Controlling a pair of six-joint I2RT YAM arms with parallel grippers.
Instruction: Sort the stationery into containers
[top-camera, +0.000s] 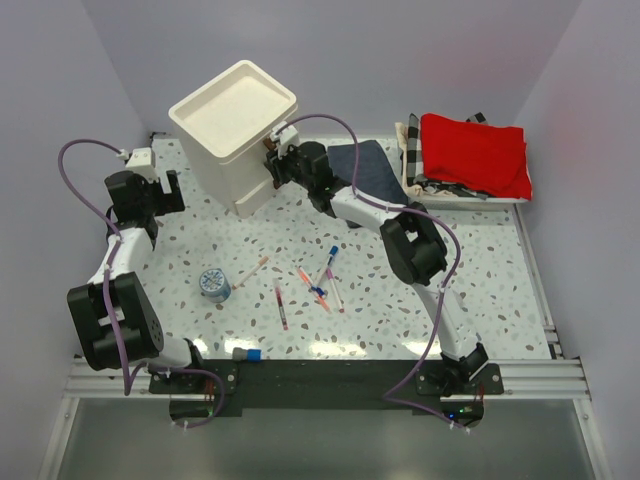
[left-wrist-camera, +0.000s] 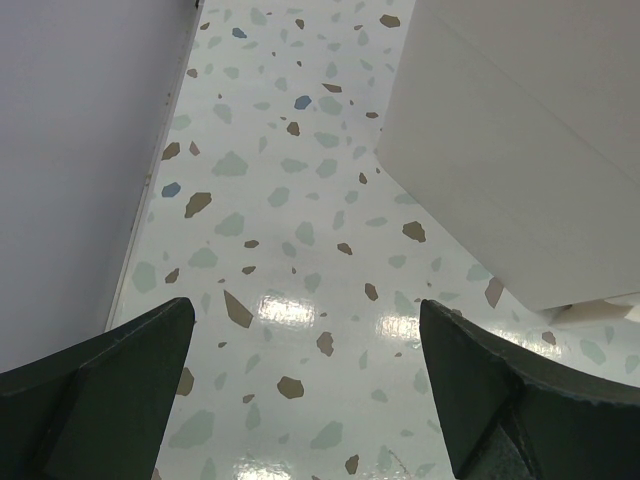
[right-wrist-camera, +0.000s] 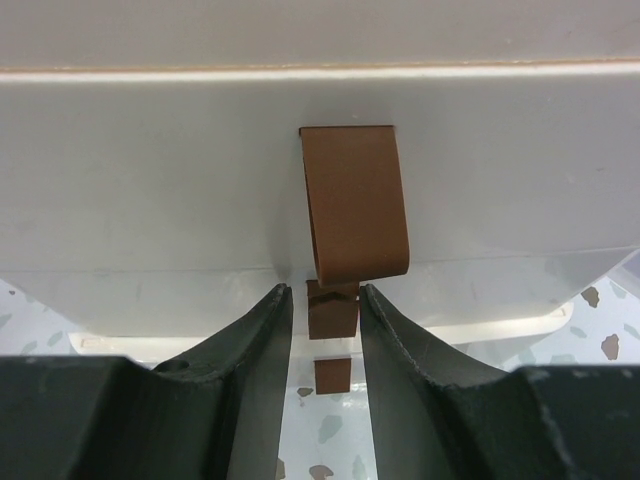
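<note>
A white drawer unit (top-camera: 215, 140) stands at the back left. My right gripper (top-camera: 275, 165) is at its front face; in the right wrist view a brown leather pull tab (right-wrist-camera: 355, 200) hangs just above the fingertips, which sit close together at a lower brown tab (right-wrist-camera: 332, 312), with a narrow gap between them. My left gripper (top-camera: 168, 190) hangs open over the floor left of the unit, nothing between its fingers. Several pens and markers (top-camera: 281, 305) lie loose in the middle, with a round blue-patterned container (top-camera: 215, 285) to their left.
A tray with red cloth (top-camera: 475, 155) and checked fabric stands at the back right. A dark grey cloth (top-camera: 370, 160) lies behind my right arm. A small blue object (top-camera: 253, 354) is at the front edge. The right foreground is clear.
</note>
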